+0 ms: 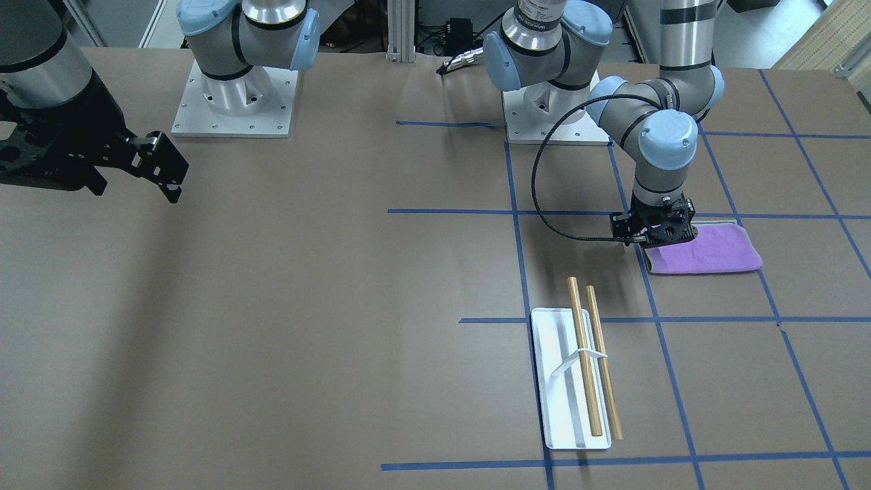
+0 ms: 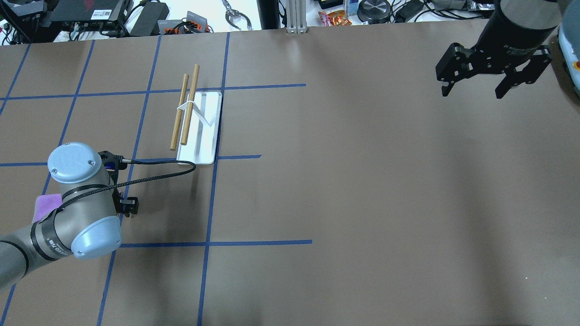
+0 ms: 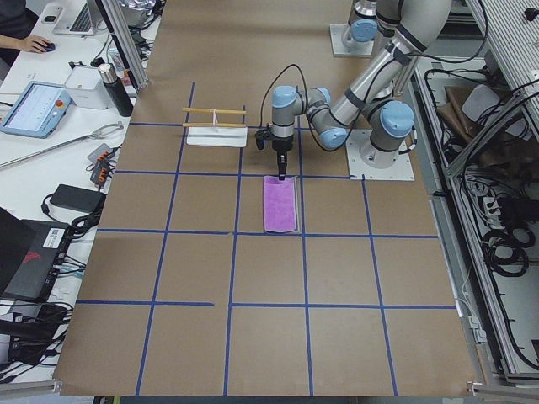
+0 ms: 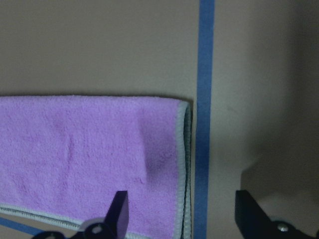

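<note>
A folded purple towel (image 1: 706, 253) with grey edging lies flat on the gridded table, also seen in the left view (image 3: 278, 206) and top view (image 2: 46, 205). My gripper hangs low over one short end of it. In the left wrist view its fingers stand open, one over the towel (image 4: 75, 144), the other over bare table past the grey folded edge, with nothing gripped between them. The front view shows the gripper at the towel's left end, partly hiding it.
A white tray (image 1: 559, 408) with two wooden sticks (image 1: 589, 392) lies nearer the front camera. Another arm with a black gripper (image 2: 489, 65) stands apart, and more arm bases are at the back. Much of the table is clear.
</note>
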